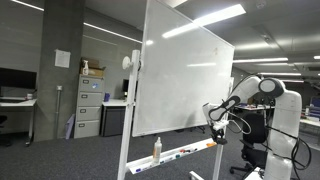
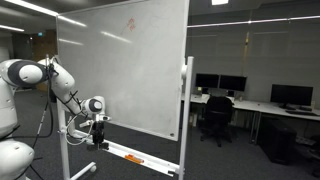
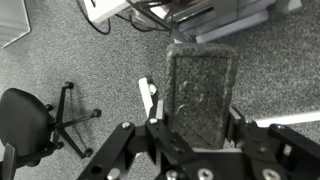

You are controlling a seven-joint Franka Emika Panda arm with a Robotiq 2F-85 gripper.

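A dark grey felt block that looks like a board eraser (image 3: 200,95) fills the middle of the wrist view. My gripper is shut on it, with a finger on either side. The large whiteboard (image 1: 185,75) stands upright on its frame, and the ledge (image 1: 172,159) along its bottom carries several markers. At the right end of that ledge, in exterior view 1, is my gripper (image 1: 219,136); the block is too small to make out clearly there. In exterior view 2 the gripper (image 2: 98,132) hangs near the board's lower left corner.
A spray bottle (image 1: 157,150) stands at the ledge's left end. An orange item (image 2: 134,158) lies on the ledge in exterior view 2. Behind are a filing cabinet (image 1: 89,106), desks with monitors and an office chair (image 3: 38,120). Carpet lies open below the gripper.
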